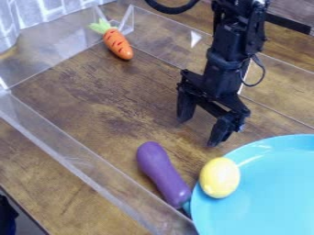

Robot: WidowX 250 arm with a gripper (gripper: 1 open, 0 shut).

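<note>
The black gripper (201, 114) hangs low over the middle right of the wooden board, its fingers open, with nothing visible between them. Below it lie a purple eggplant (162, 171) and, on the rim of a blue plate (267, 206), a yellow lemon-like object (219, 177). An orange carrot (117, 42) with a green top lies at the back left, well away from the gripper.
Clear plastic walls (73, 165) border the work area. The wooden surface (92, 106) is otherwise bare in the middle and left.
</note>
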